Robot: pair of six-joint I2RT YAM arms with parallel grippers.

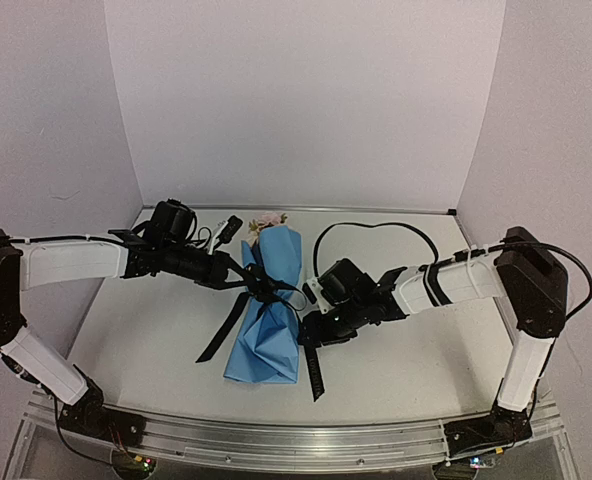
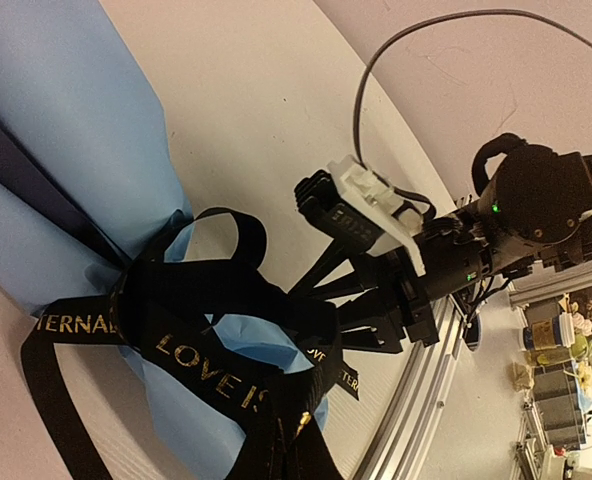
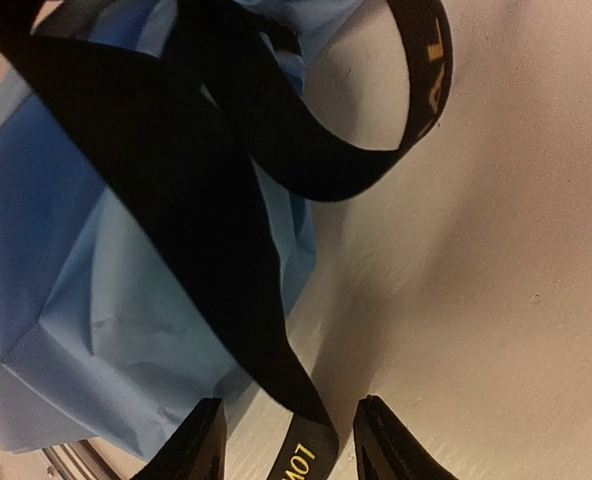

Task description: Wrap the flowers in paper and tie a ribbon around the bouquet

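The bouquet's blue wrap [image 1: 266, 345] lies along the table with pink flowers [image 1: 268, 220] at its far end. Black ribbon [image 2: 191, 365] with gold lettering circles its waist and forms loops there. At that waist my left gripper [image 1: 259, 287] is shut on a ribbon loop, whose fold shows at the fingertips in the left wrist view. To the right of the wrap, my right gripper [image 1: 305, 326] hangs over the right ribbon tail [image 1: 313, 372]. Its fingers [image 3: 199, 442] stand apart in the right wrist view, the tail [image 3: 306, 445] passing between them without being clamped.
Another ribbon tail [image 1: 223, 328] trails to the lower left of the wrap. The white table [image 1: 406, 370] is bare on both sides, with a metal rail [image 1: 276, 440] along its front edge. The two grippers are close together.
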